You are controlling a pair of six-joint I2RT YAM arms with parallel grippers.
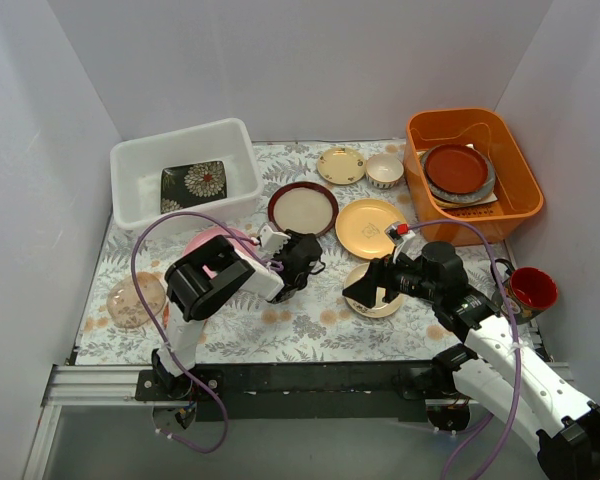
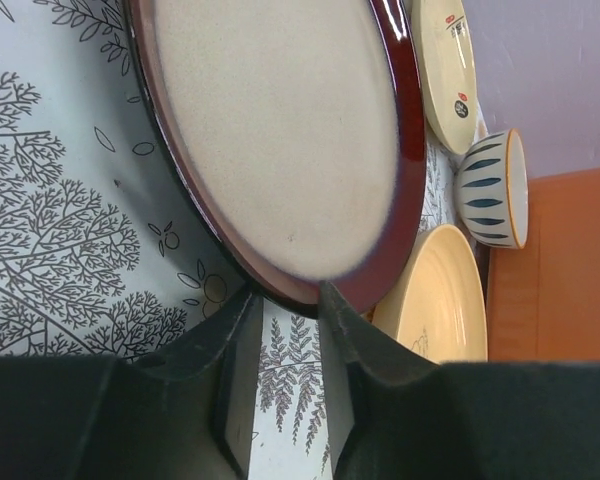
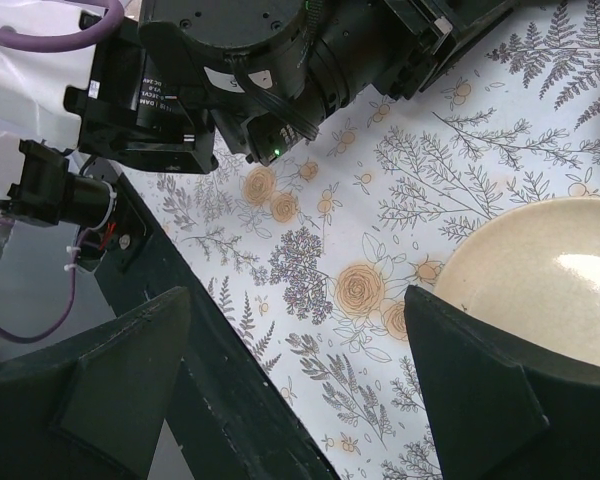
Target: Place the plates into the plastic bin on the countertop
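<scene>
The cream plate with a dark red rim [image 1: 303, 208] lies on the patterned cloth. My left gripper is at its near edge, fingers apart, with the rim just at or between the tips; contact cannot be told. The white bin [image 1: 131, 172] at back left holds a dark square plate with a flower [image 1: 193, 186]. In the orange bin [image 1: 522, 180] at back right, a brown-red plate [image 1: 456, 169] tops a stack. Above a small cream plate [image 3: 540, 270], my right gripper [image 1: 365, 287] stands open and empty.
A yellow plate [image 1: 368, 228], a small cream plate [image 1: 341, 166] and a bowl [image 1: 385, 171] lie right of the red-rimmed plate. My left arm partly covers a pink plate [image 1: 202, 238]. A clear plate [image 1: 132, 302] is at left, a red mug [image 1: 533, 288] at right.
</scene>
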